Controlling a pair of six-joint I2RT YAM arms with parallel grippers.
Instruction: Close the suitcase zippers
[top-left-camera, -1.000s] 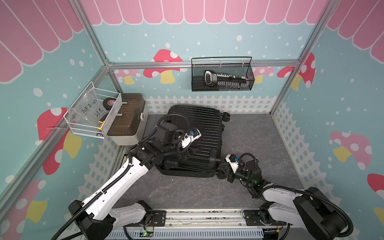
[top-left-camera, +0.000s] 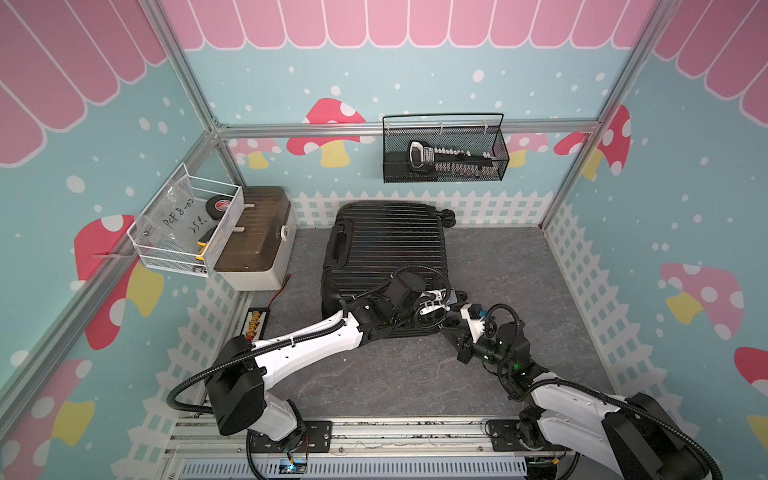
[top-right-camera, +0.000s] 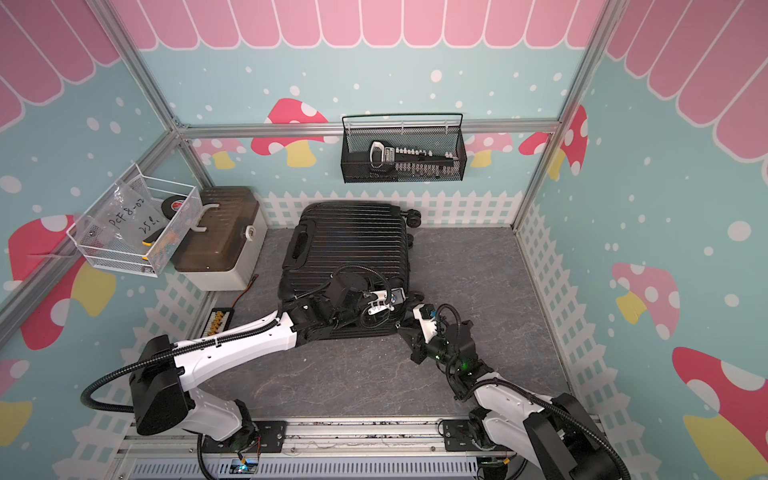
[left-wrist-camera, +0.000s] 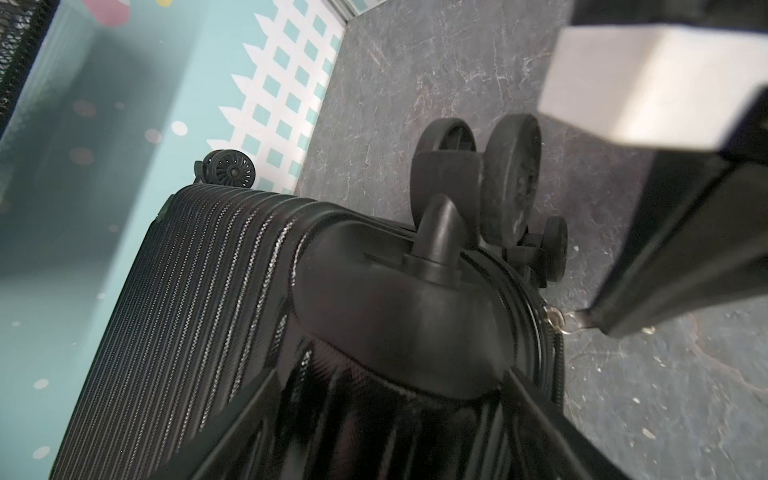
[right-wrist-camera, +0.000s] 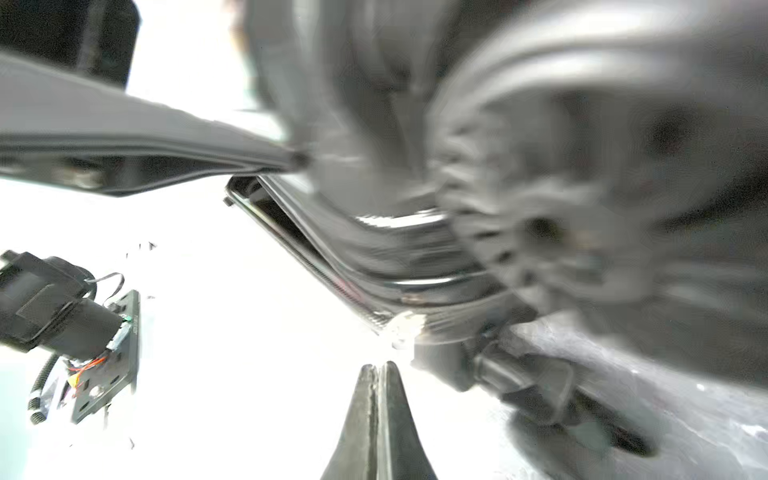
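Note:
The black ribbed suitcase (top-left-camera: 384, 240) lies flat in the middle of the floor. My left gripper stands open over its near right corner, beside a caster wheel (left-wrist-camera: 508, 180); nothing shows held. A metal zipper pull (left-wrist-camera: 557, 320) is at that corner in the left wrist view, pinched in the dark tip of the other arm. My right gripper is shut at the suitcase's near right corner, its fingertips pinching the metal zipper pull. The right wrist view is blurred and washed out around the suitcase.
A beige box (top-left-camera: 249, 272) and white wire basket (top-left-camera: 152, 256) stand at the left. A black wire basket (top-left-camera: 445, 176) hangs on the back wall. The floor right of the suitcase (top-left-camera: 512, 264) is clear.
My left gripper has moved right to the suitcase's near right corner. The suitcase has shifted slightly toward the back. My right arm has moved slightly.

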